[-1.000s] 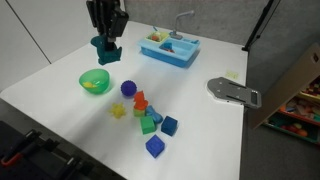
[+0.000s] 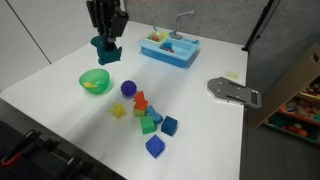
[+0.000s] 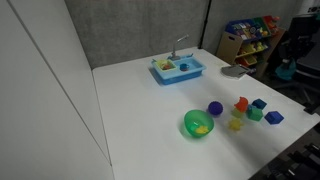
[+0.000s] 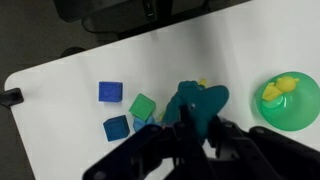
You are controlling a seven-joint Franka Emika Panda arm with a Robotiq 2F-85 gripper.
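Note:
A teal, soft-looking object (image 4: pixel 199 100), perhaps a cloth or a toy, is held in my gripper (image 2: pixel 106 38), which is shut on it. In exterior view 1 it hangs high above the table, nearer the camera than the green bowl (image 2: pixel 95 81). The wrist view shows the teal object covering part of the scene below, while the bowl (image 4: pixel 290 102), with yellow pieces inside, sits to the right. Exterior view 2 has the teal object (image 3: pixel 286 72) at the right edge, where the gripper is partly cut off.
Several blocks lie on the white table, among them a dark blue cube (image 2: pixel 169 126), a blue block (image 2: pixel 155 146) and a green block (image 2: pixel 148 125). A purple ball (image 2: pixel 129 88) is right of the bowl. Behind are a light-blue toy sink (image 2: pixel 168 52) and a grey metal plate (image 2: pixel 234 93).

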